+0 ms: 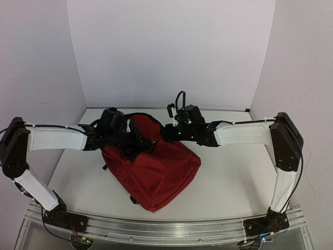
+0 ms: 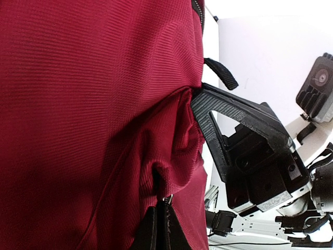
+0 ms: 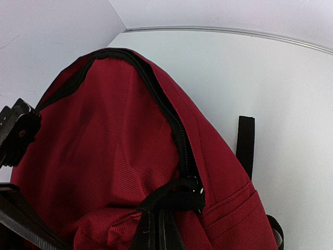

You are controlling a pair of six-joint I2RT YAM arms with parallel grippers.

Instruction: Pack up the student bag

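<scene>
The red bag [image 1: 161, 174] lies on the table, its black-edged mouth [image 3: 171, 112] rising at the back. My left gripper is over the bag, its fingers together by a red fold. A small shiny bit [image 2: 168, 199] shows at their tips; whether they hold it is unclear. Beside it, at the bag's right edge, my right gripper is shut on the bag where a black strap loop [image 3: 174, 197] crosses. In the left wrist view the cloth gathers toward the right gripper's tip. What the bag contains is hidden.
Bare white table [image 1: 234, 177] spreads to the right of the bag and in front of it. A loose black strap [image 3: 245, 143] sticks out past the bag's side. White walls [image 1: 171, 52] stand behind and at both sides.
</scene>
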